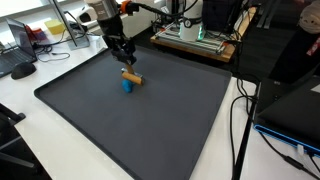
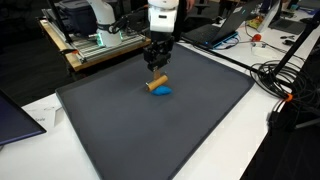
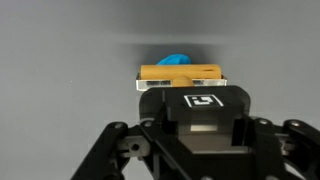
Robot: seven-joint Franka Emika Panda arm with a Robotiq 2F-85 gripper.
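My gripper (image 2: 156,72) points down near the back of the dark board and is shut on a wooden cylinder-like piece (image 2: 157,83). In the wrist view the wooden piece (image 3: 208,72) lies crosswise just beyond the fingertips, and a rounded wooden part of it sits at the fingers. A blue object (image 2: 162,92) is right beside the wood; exterior view 1 shows this blue object (image 1: 127,87) low on the board's side of it. Only a blue edge (image 3: 174,58) shows past the wood from the wrist. Whether the two touch, I cannot tell.
Most of the dark board (image 1: 150,120) is bare, with open room in front of the gripper. Black cables (image 2: 285,85) run along one side. A wooden stand with clutter (image 1: 200,42) is behind the board.
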